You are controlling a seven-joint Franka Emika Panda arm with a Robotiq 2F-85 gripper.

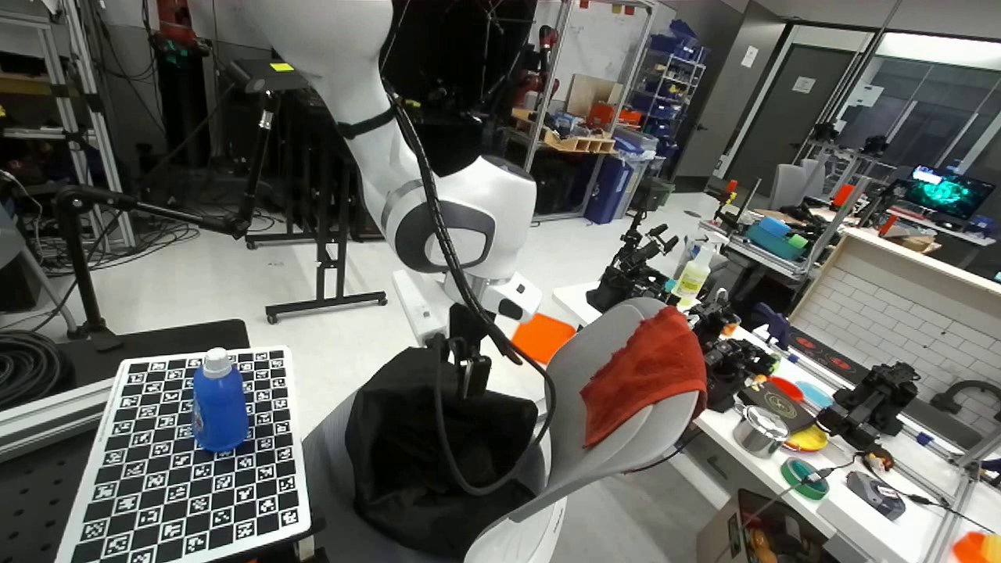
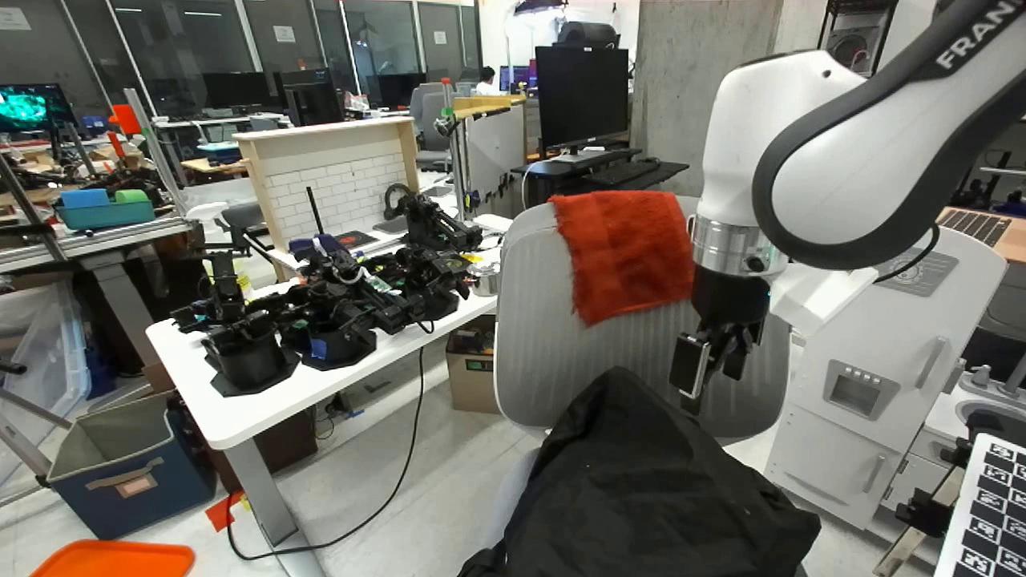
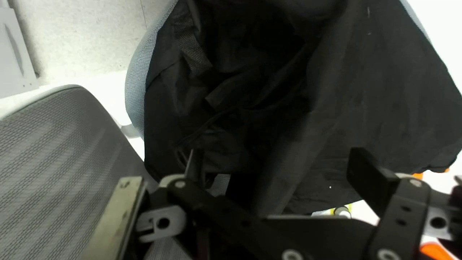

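A black fabric bag (image 1: 385,403) sits on the seat of a grey chair (image 1: 619,352), its dark inside facing up. My gripper (image 1: 466,375) hangs close over the bag in exterior view 1. In exterior view 2 the gripper (image 2: 713,377) points down in front of the chair back, above the bag (image 2: 654,500). Seen from the wrist, the two fingers (image 3: 368,173) stand wide apart, with nothing held between them and the bag (image 3: 368,95) filling the view beyond. A red cloth (image 2: 630,255) drapes over the chair back.
On a checkered board (image 1: 122,507) stands a blue bottle (image 1: 220,413), left of the chair. The white table (image 2: 221,413) carries several black robot arms. The chair back (image 3: 65,173) rises close to one side of the gripper.
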